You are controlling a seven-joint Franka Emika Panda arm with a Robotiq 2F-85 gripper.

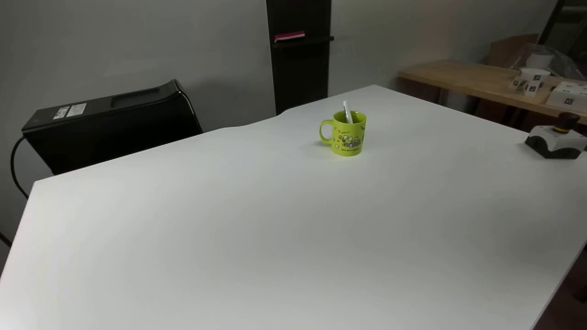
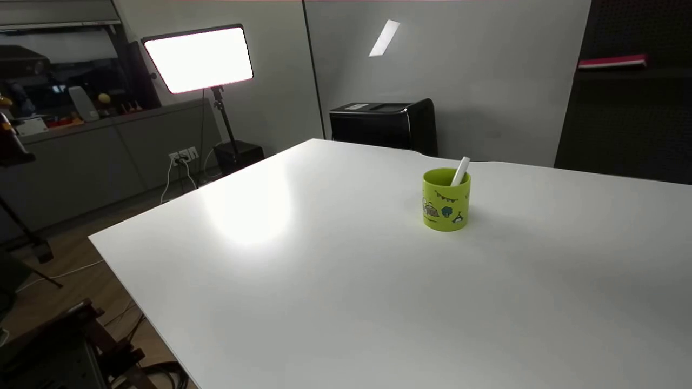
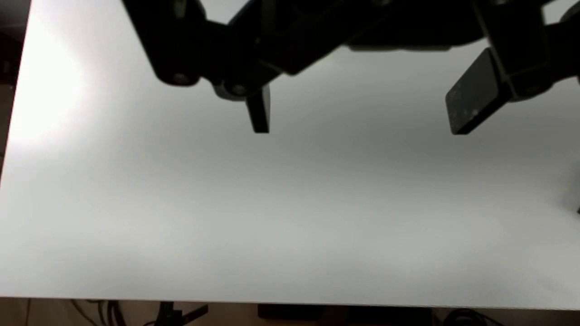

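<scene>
A lime-green mug with printed cartoon figures stands upright towards the far side of the white table. Its handle shows on the left in exterior view 1. Inside it a white stick-like object, perhaps a marker, leans with its upper end above the rim. Only the wrist view shows my gripper; its fingers are wide apart, open, with nothing but bare tabletop seen between them. The mug is outside the wrist view, so the distance from gripper to mug cannot be judged.
A white-and-black device with a dark knob sits at the table's right edge. A black box-shaped appliance stands beyond the far edge, and a lit panel lamp is off to the left. Most of the tabletop is clear.
</scene>
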